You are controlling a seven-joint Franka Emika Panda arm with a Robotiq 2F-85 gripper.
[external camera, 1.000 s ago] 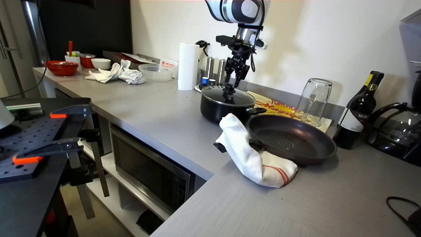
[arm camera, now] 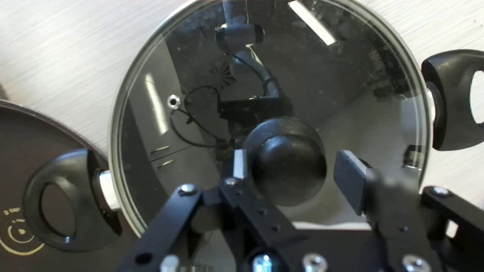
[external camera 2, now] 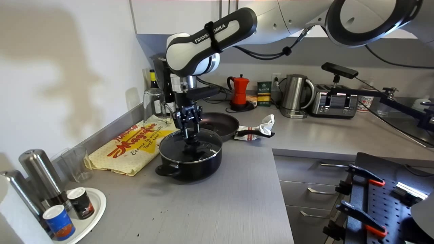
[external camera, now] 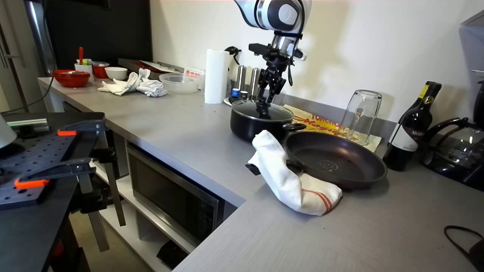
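Observation:
A black pot (external camera: 254,128) with two loop handles stands on the counter with its glass lid (arm camera: 363,113) on top. At the lid's middle is a round black knob (arm camera: 289,167). My gripper points down over it, its fingers apart and the knob between them as seen from the wrist. The left finger's pad (arm camera: 240,163) appears close to the knob's edge, while a gap shows on the right-hand side. Whether either finger touches the knob, I cannot tell. In exterior view 2 the gripper (external camera 2: 191,136) hangs right above the lid.
A dark frying pan (external camera: 335,158) sits close beside the pot, a white cloth (external camera: 290,181) by its handle. Behind lie a yellow printed towel (external camera 2: 132,142) and an upturned glass (external camera: 361,115). Wine bottles (external camera: 410,129) stand farther right. Counter (external camera 2: 195,207) in front of the pot is clear.
My gripper has come down a little toward the knob. Pot, lid, pan and cloth have stayed in place.

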